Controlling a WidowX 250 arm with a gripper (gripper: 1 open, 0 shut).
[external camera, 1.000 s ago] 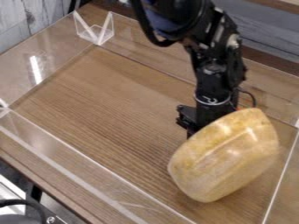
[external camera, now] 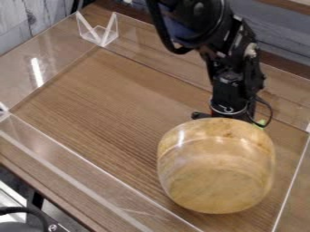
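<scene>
A large round wooden bowl [external camera: 216, 165], pale yellow-brown, lies at the front right of the wooden table. My black gripper [external camera: 226, 116] reaches down from the top of the camera view to just behind the bowl's far edge. Its fingertips are mostly hidden by the bowl, so I cannot see what lies between them.
The wooden table [external camera: 97, 109] is clear on the left and middle. A clear plastic holder [external camera: 100, 27] stands at the far left corner. A wall runs along the back, and cables lie at the lower left.
The bowl has gone from tilted up toward the right to sitting more level, and a little further left. The arm has moved slightly to the right.
</scene>
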